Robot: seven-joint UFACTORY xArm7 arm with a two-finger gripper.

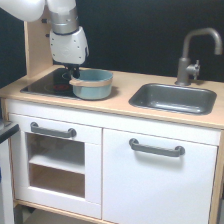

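A teal pot (94, 88) with a tan-coloured band or handle along its side stands at the right edge of the black cooktop (47, 84), partly over the wooden counter. Whether its base rests fully on the surface is hard to make out. My gripper (74, 72) comes down from the upper left, its dark fingers at the pot's left rim. They seem to touch the rim, but the small, dark fingertips do not show whether the fingers are apart or closed on it.
Bare wooden counter (121, 91) lies between the pot and the metal sink (172, 98). A grey faucet (187, 62) rises behind the sink. Below are an oven-like door with a handle (53, 131) and a white cabinet door (158, 180).
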